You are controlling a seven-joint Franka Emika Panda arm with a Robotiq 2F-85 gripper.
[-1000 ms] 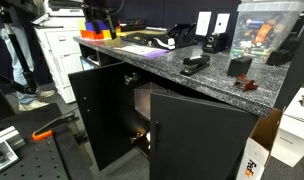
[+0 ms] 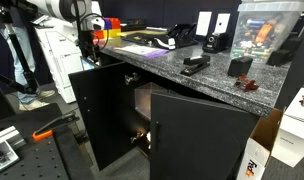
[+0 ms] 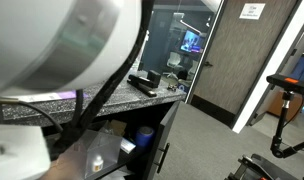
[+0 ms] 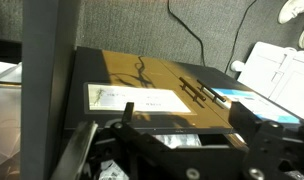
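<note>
In exterior view 1 the arm's end with my gripper point(image 2: 96, 52) is at the far left, close to the counter's far end and above the top of the left black cabinet door point(image 2: 105, 112). Both that door and the right black door point(image 2: 199, 140) stand ajar. The wrist view looks down past the dark gripper parts on a brown-and-black surface point(image 4: 142, 70) with a white label point(image 4: 139, 99). A dark upright panel point(image 4: 47, 90) runs along the left side there. How far the fingers are apart is unclear.
On the counter point(image 2: 172, 66) stand a stapler point(image 2: 195, 65), a black block point(image 2: 239, 67) and a clear bin point(image 2: 264, 32). Inside the cabinet are a clear container point(image 2: 143, 100) and small items. An open white carton point(image 2: 259, 148) sits at front right; floor is free beside the door point(image 3: 207, 150).
The arm's end has moved away from the coloured items on the counter and come down near the top of the left door. Doors and counter items look unmoved.
</note>
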